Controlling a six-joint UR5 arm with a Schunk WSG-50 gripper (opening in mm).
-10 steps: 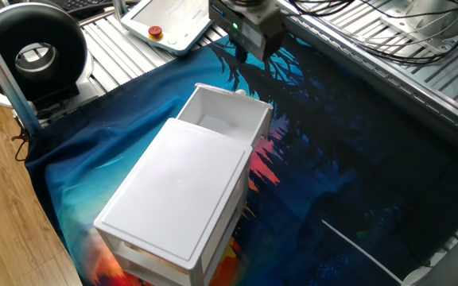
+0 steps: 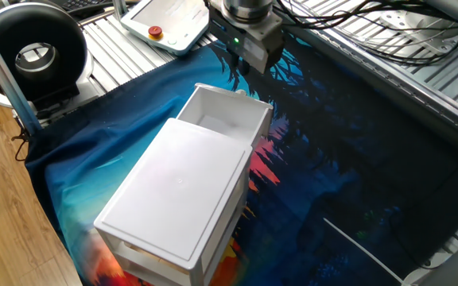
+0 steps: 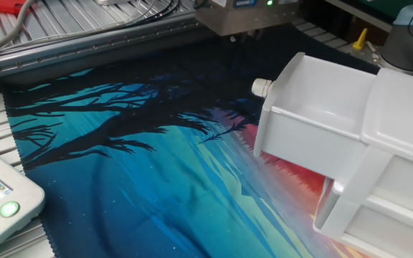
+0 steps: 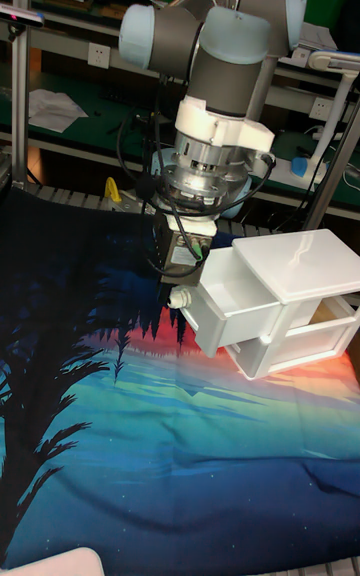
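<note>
A white drawer unit [image 2: 173,187] stands on the printed cloth, its upper drawer [image 3: 325,97] pulled out and empty where its inside shows. That drawer's front carries a round white knob [image 3: 262,87]. My gripper [image 2: 239,68] hangs beyond the drawer front in exterior view 1, apart from the drawer. In exterior view 2 the gripper [image 3: 247,37] appears at the top, behind and left of the knob. Its dark, small fingers blend into the dark cloth, so their opening is unclear. In exterior view 3 the gripper [image 4: 174,297] overlaps the knob area.
A teach pendant with a red button [image 2: 156,32] lies at the table's back edge. Black cables [image 2: 372,32] run along the metal rail. The dark cloth [image 2: 364,151] right of the drawer unit is largely clear, apart from a thin pale line.
My gripper has come a little lower in exterior view 1, toward the drawer front, and its body has turned slightly. The drawer unit and its open drawer have stayed put.
</note>
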